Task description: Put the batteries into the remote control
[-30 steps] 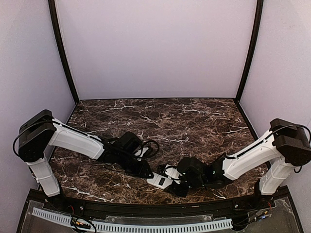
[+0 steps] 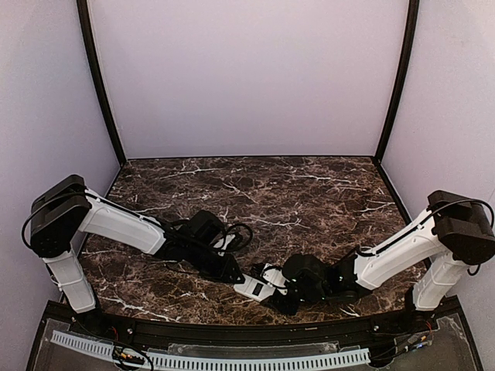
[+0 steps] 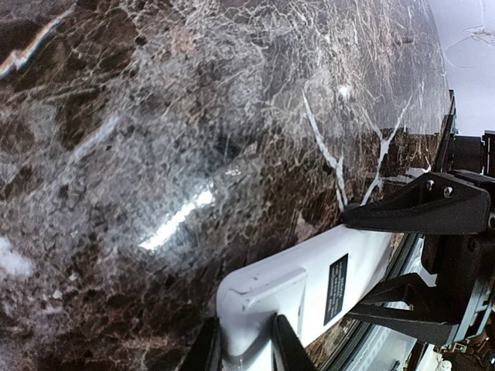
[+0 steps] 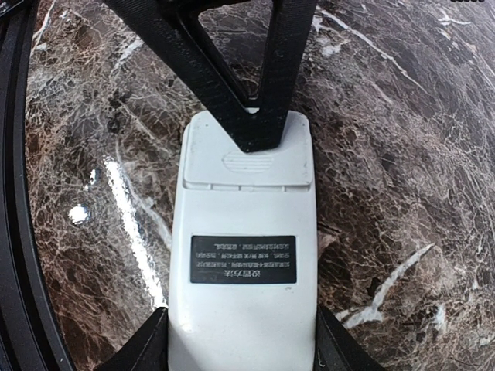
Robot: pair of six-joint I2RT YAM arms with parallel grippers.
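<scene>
A white remote control (image 2: 251, 287) lies at the near middle of the table, back side up, with a black label (image 4: 243, 259) and a cover piece (image 4: 247, 171) at one end. My left gripper is shut at that cover end, its dark fingertips resting on the white plastic; what exactly is between them is hard to see. My right gripper is shut on the other end of the remote, holding it across its sides. No batteries can be made out in these views.
The dark marble table (image 2: 255, 193) is bare behind both arms. A black rail (image 2: 232, 330) runs along the front edge just below the remote, and pale walls stand at the back and sides.
The right arm has shifted very slightly at the remote over the last second. The left arm and the remote look nearly unchanged.
</scene>
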